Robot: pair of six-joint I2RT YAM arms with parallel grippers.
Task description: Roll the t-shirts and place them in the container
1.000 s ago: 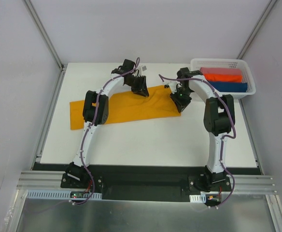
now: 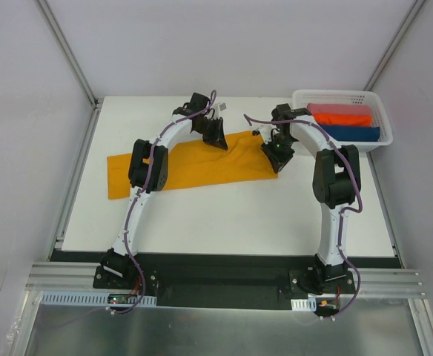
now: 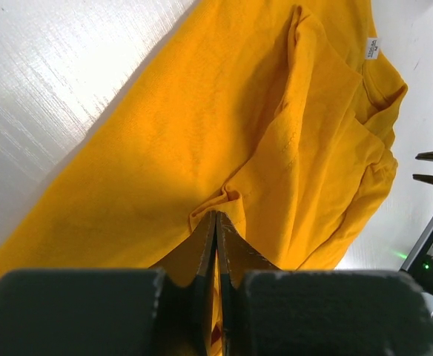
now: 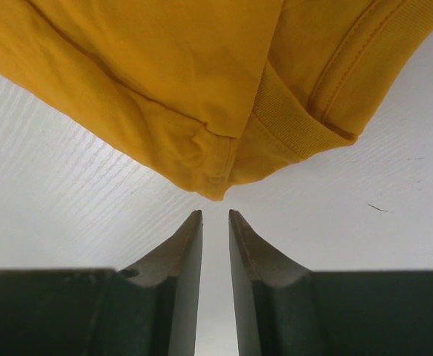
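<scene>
An orange t-shirt [image 2: 194,170] lies spread crosswise on the white table, its right part folded over in loose ridges [image 3: 320,141]. My left gripper is shut, its tips down on a small fold of the cloth near the upper middle of the shirt. My right gripper hangs at the shirt's right end, part open, with only white table visible between its fingertips, just short of a folded corner [image 4: 216,170] with stitched hems.
A white basket [image 2: 302,100] with pink, red-orange and blue rolled cloths [image 2: 357,133] stands at the back right, close to my right arm. The table's front half and left back are clear.
My left gripper has shifted very slightly in the top view. The shirt and my right arm look essentially unchanged.
</scene>
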